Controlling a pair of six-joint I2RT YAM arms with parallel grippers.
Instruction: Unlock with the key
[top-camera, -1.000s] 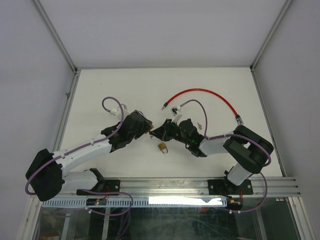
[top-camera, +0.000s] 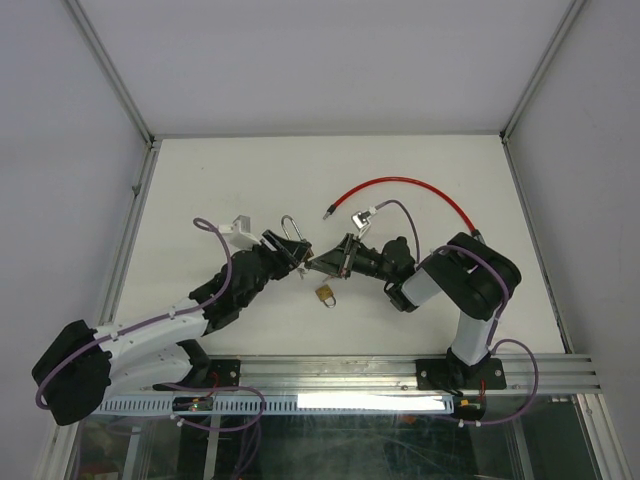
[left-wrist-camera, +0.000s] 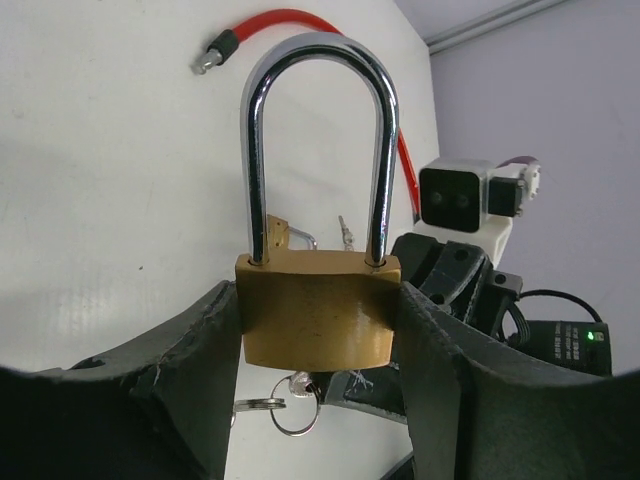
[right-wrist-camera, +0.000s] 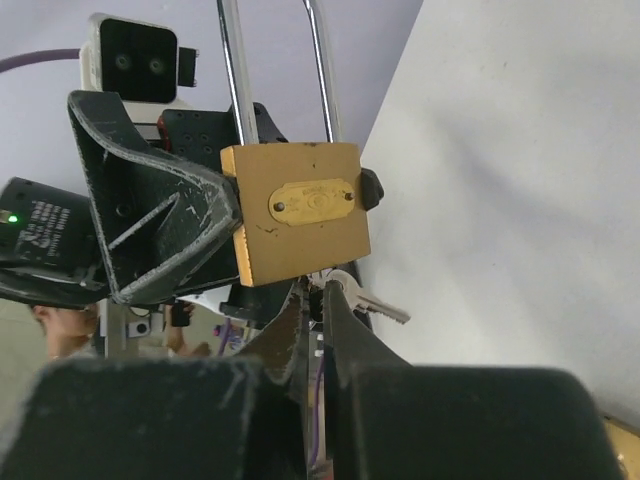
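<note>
A brass padlock (left-wrist-camera: 318, 315) with a long chrome shackle (left-wrist-camera: 252, 150) sits between the fingers of my left gripper, which is shut on its body. Both shackle legs run down to the top of the body. Just under the padlock's bottom face, my right gripper is shut, its tips close together. Beside those tips hang a silver key and, in the left wrist view, a key ring (left-wrist-camera: 296, 430). Whether a key is pinched between the tips or enters the keyhole is hidden.
On the white table, a smaller brass padlock (top-camera: 325, 294) lies just in front of the grippers. A red cable (top-camera: 400, 180) curves across the back right. Clear table lies at the back left; the two grippers are very close together.
My left arm has turned and its elbow shifted towards the front left; the shackle shows as a taller loop. The right gripper has shifted slightly, staying by the padlock.
</note>
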